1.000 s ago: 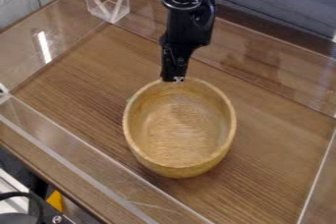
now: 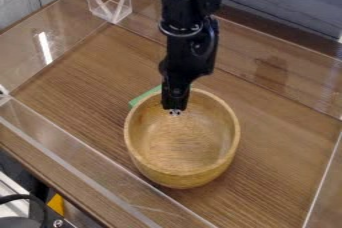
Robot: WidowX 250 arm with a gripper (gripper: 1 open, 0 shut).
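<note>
The black gripper (image 2: 175, 103) hangs over the back rim of a light wooden bowl (image 2: 181, 157) in the middle of the table. Its fingers look close together, with nothing visible held between them. A light green object (image 2: 142, 99) lies behind the bowl at its left, partly hidden by the bowl and the gripper.
The wooden table (image 2: 74, 87) is mostly clear to the left and right. A clear object (image 2: 110, 2) stands near the back left. Walls border the back. Cables and a small yellow object are at the lower left edge.
The arm and gripper have come forward and down toward the bowl. The bowl has moved slightly toward the front.
</note>
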